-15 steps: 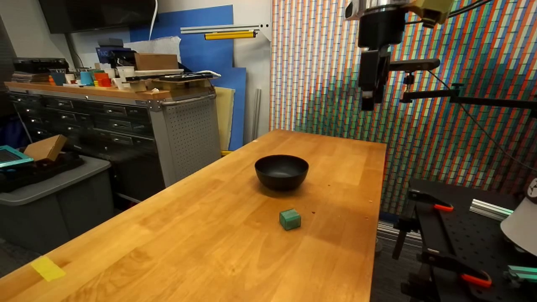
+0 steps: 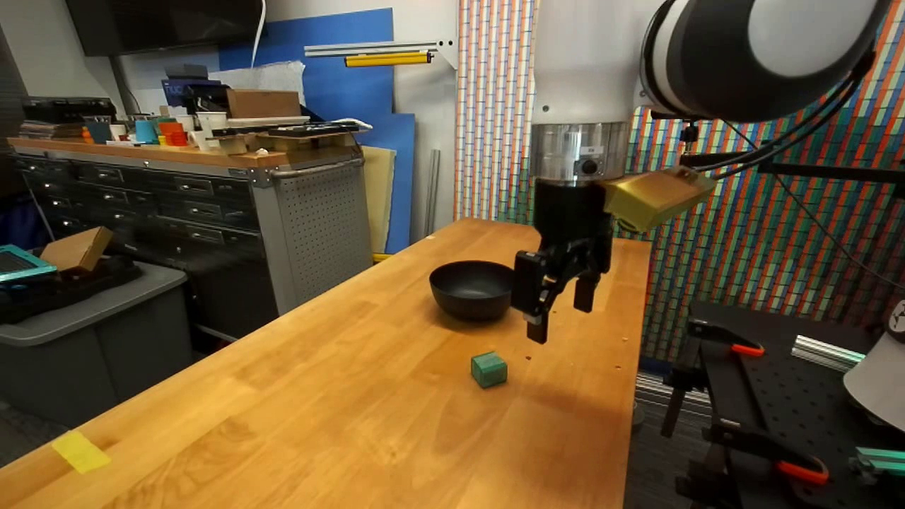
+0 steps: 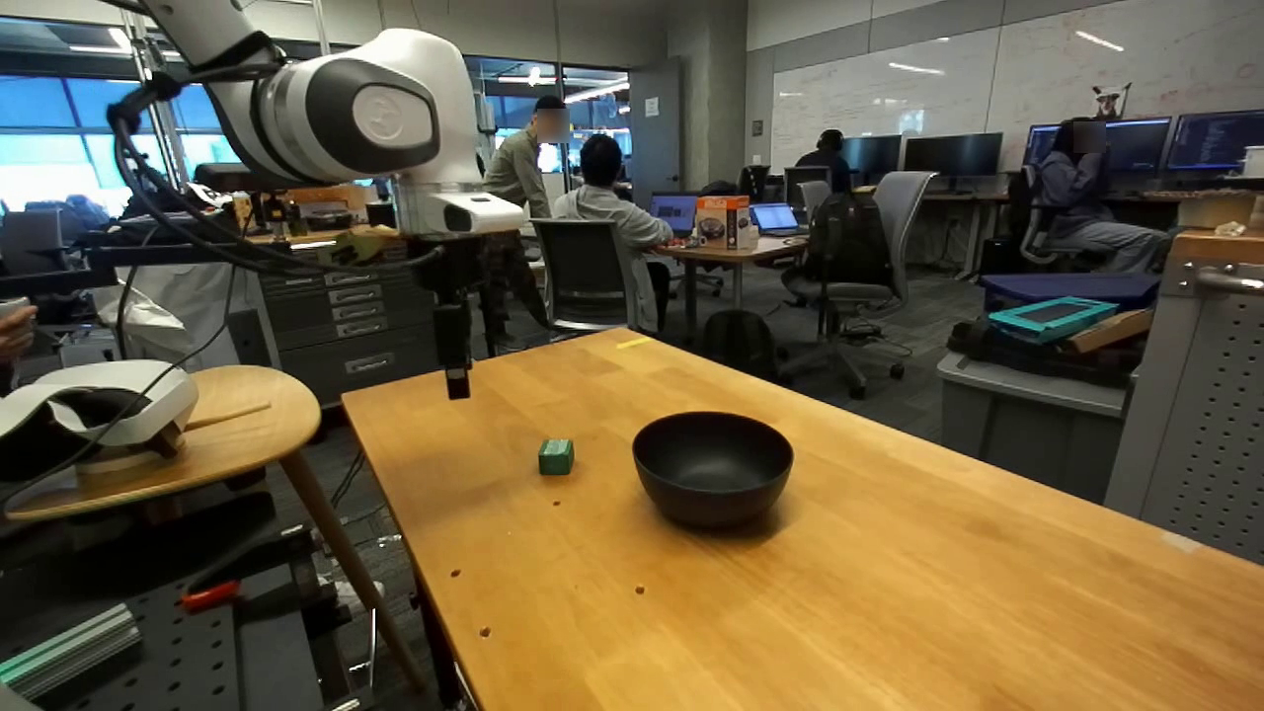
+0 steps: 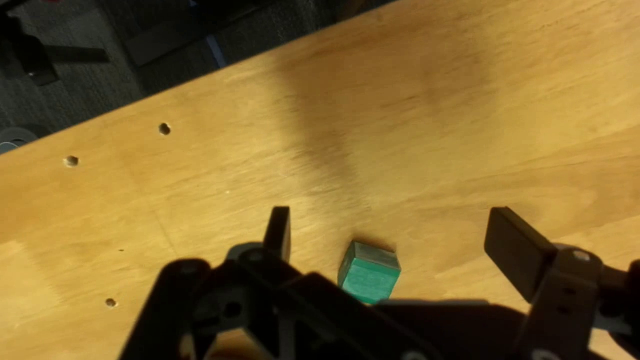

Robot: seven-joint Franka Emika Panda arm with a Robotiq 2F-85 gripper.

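Observation:
A small green cube (image 2: 488,370) rests on the wooden table. In the wrist view the cube (image 4: 370,273) shows low in the frame, between the two fingers sideways and partly covered by the gripper's body. My gripper (image 2: 560,318) hangs above the tabletop, open and pointing down, with nothing held. Its fingers (image 4: 517,252) stand wide apart. From the second exterior view the gripper (image 3: 457,391) is higher than the cube (image 3: 556,456) and to its left. A black bowl (image 3: 712,469) sits upright, apart from the cube; its inside looks empty.
The wooden table (image 3: 948,569) is mostly bare around the cube and bowl. Its edge (image 4: 222,75) crosses the upper left of the wrist view. Yellow tape (image 2: 81,451) marks the tabletop's far left. A black side stand with clamps (image 2: 746,348) is off the table's right side.
In the first exterior view my gripper has come down and left, and turned so both fingers show apart. The cube and bowl have not moved.

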